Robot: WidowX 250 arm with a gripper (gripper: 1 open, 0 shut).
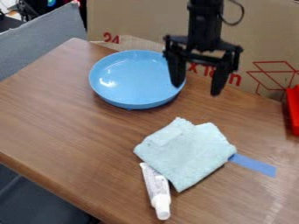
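Observation:
My black gripper [198, 75] hangs above the back of the table, over the right rim of the blue plate [126, 80], its two fingers spread apart with nothing visible between them. In front of it a pale blue folded cloth [186, 152] lies on the wooden table. A white tube [156, 187] with a white cap lies just in front of the cloth, toward the near edge.
A red object [291, 109] sits at the right edge. A strip of blue tape [253, 164] is on the table. A cardboard box wall [263, 35] stands behind. The table's left part [59, 109] is clear.

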